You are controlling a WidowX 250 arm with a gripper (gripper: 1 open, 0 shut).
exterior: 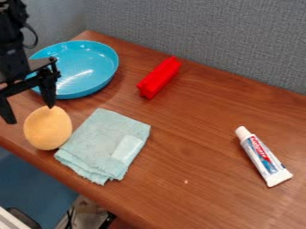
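My black gripper point(29, 104) is at the left edge, open, its fingers reaching down just above and left of a pale orange oval object point(48, 128), with nothing seen between them. A blue plate point(84, 70) lies behind the gripper, partly hidden by it. A folded light-blue cloth point(102, 143) lies right of the orange object. A red block point(159, 77) lies right of the plate, and a toothpaste tube point(263, 156) lies at the right.
The wooden table point(191, 179) has free room in the middle and front. A grey panel point(216, 40) bounds the back; the table's edge runs along the front left.
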